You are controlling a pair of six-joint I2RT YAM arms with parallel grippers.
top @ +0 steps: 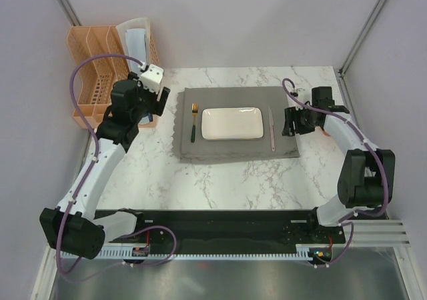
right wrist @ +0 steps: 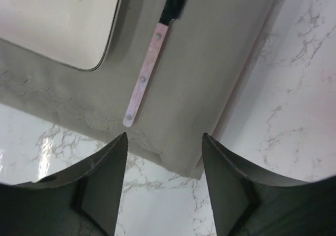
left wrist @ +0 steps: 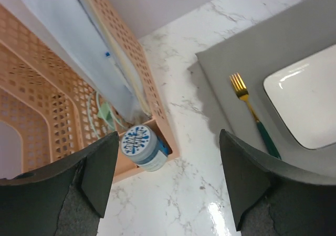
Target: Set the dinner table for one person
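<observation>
A white rectangular plate point(top: 232, 123) lies on the grey placemat point(top: 230, 150). Left of it is the fork point(top: 194, 121) with gold tines and dark green handle; right of it is the knife point(top: 271, 130) with a pink handle. My left gripper is open and empty, above the rack's near right corner, where a round container point(left wrist: 139, 141) with a patterned top and blue band sits. Over the placemat's right edge hangs my right gripper, open, with nothing between its fingers. Most of the orange mug point(top: 325, 133) is hidden by the right arm.
The orange slotted rack point(top: 95, 90) stands at the back left, with white sheet-like items point(top: 136, 45) upright in it. Bare marble table point(top: 220, 187) lies in front of the placemat. Walls close in on both sides.
</observation>
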